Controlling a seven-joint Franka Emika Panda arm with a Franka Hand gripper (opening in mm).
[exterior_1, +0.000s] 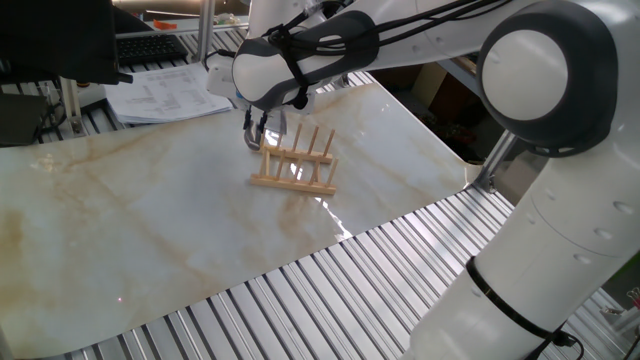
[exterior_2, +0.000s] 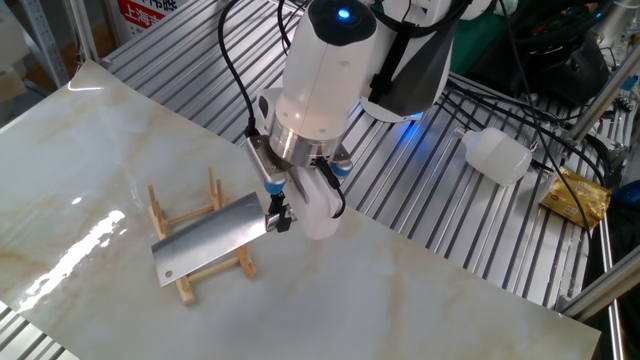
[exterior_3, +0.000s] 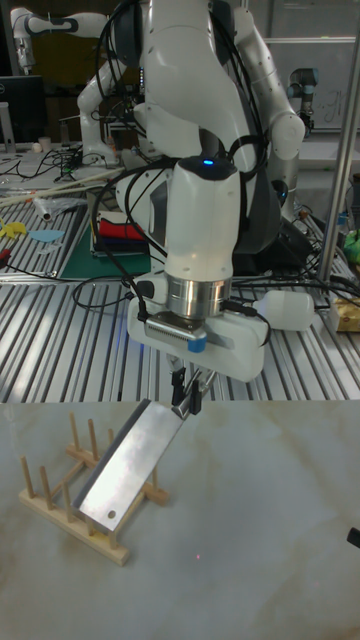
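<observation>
A cleaver (exterior_2: 212, 238) with a broad, shiny blade slants across a wooden peg rack (exterior_2: 188, 290) in exterior view 2. In exterior view 3 the blade (exterior_3: 133, 461) lies among the rack's pegs, its holed corner low and its handle end raised toward me. My gripper (exterior_3: 187, 393) is at that handle end, black fingers on either side, and appears shut on the cleaver. Exterior view 1 shows the rack (exterior_1: 293, 185) beside my gripper (exterior_1: 258, 132), but the blade is hard to make out there. Whether it rests in a slot cannot be told.
The marbled tabletop (exterior_1: 130, 230) is clear around the rack. A slatted metal surface (exterior_2: 430, 210) borders it, with a white bottle (exterior_2: 497, 157) and a gold packet (exterior_2: 575, 200). Papers (exterior_1: 165, 95) lie beyond the table's far edge.
</observation>
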